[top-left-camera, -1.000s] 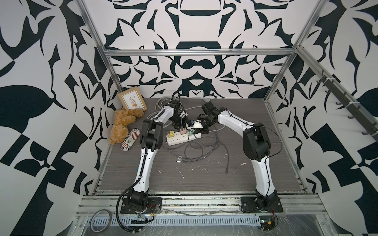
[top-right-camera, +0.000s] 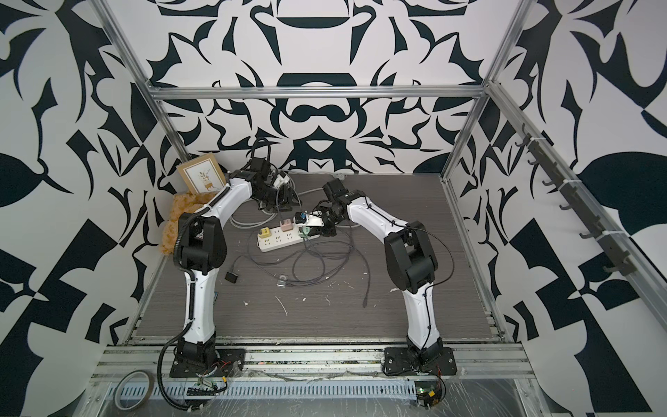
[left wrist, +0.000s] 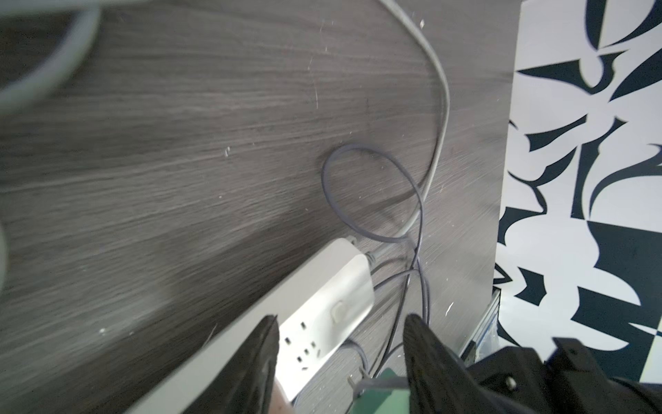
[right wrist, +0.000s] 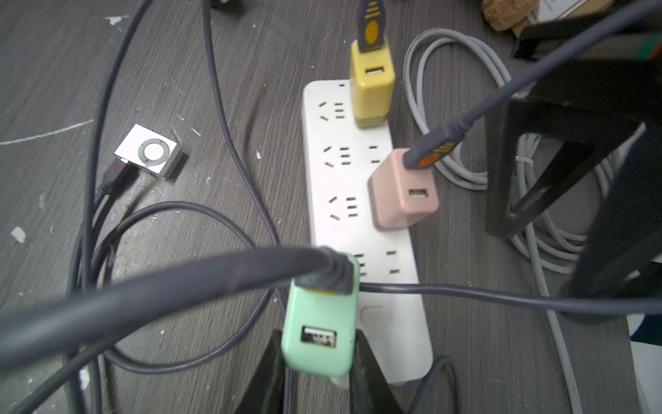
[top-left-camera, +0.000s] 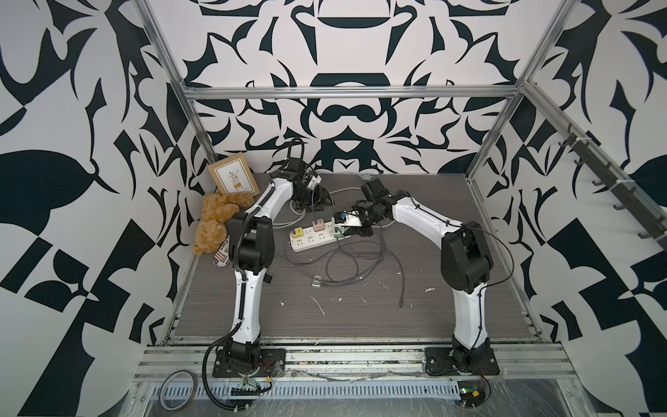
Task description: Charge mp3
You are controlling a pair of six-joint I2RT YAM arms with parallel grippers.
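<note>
A silver mp3 player (right wrist: 146, 150) lies on the table, with a dark cable plug (right wrist: 114, 176) by its edge; I cannot tell whether they connect. The white power strip (right wrist: 331, 165) carries a yellow charger (right wrist: 372, 82) and a pink charger (right wrist: 403, 196). My right gripper has its fingers against both sides of the green charger (right wrist: 313, 310), which has a dark cable in it. That charger overhangs the strip's edge, seemingly out of its sockets. Behind the strip, my left gripper is open, its fingers apart and empty.
Dark cables (top-left-camera: 361, 271) loop in front of the strip. Grey cord (right wrist: 462, 55) is coiled behind it. A teddy bear (top-left-camera: 212, 215) and a picture frame (top-left-camera: 235, 175) stand at the left. The front right of the table is mostly clear.
My left gripper has moved back and left, away from the pink charger. The power strip has shifted slightly left and back. My right arm's elbow has swung a little right.
</note>
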